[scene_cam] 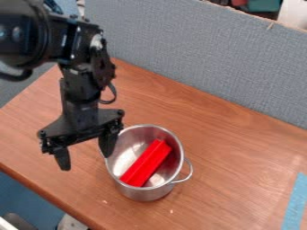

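My black gripper (84, 148) stands open at the left of a silver pot (164, 187), its fingers pointing down with nothing between them; one finger is at or over the pot's left rim. A bright red block (146, 163) lies diagonally inside the pot.
The wooden table (228, 180) is clear to the right and behind the pot. A light blue strip (295, 202) lies at the right edge. A grey partition (192, 49) runs along the back. The table's front left edge is below my gripper.
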